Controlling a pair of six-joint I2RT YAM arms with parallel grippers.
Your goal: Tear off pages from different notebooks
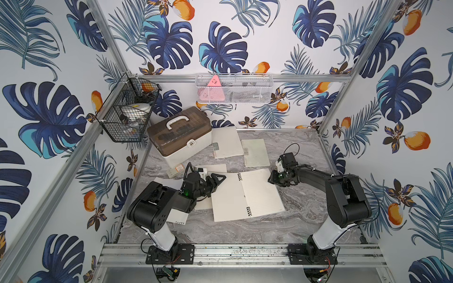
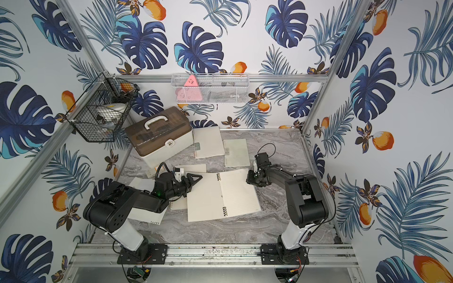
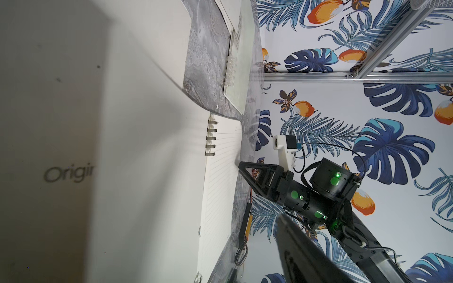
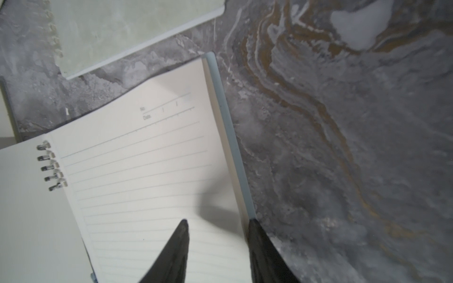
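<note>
An open spiral notebook (image 1: 262, 193) lies at the front middle, blank page left, lined page (image 4: 146, 179) right. My left gripper (image 1: 218, 178) rests low over the left page's upper left corner; in the left wrist view the page fills much of the frame, with a dark blurred finger at lower right. Whether it is open is unclear. My right gripper is open at the lined page's right edge, one finger at the edge, the other over the page, nothing clearly between them.
Closed notebooks (image 1: 227, 141) and a pale green one (image 1: 254, 151) lie behind. A brown-lidded box (image 1: 179, 132) stands back left, wire baskets hang on the walls. Marble table is clear at right (image 1: 306, 202).
</note>
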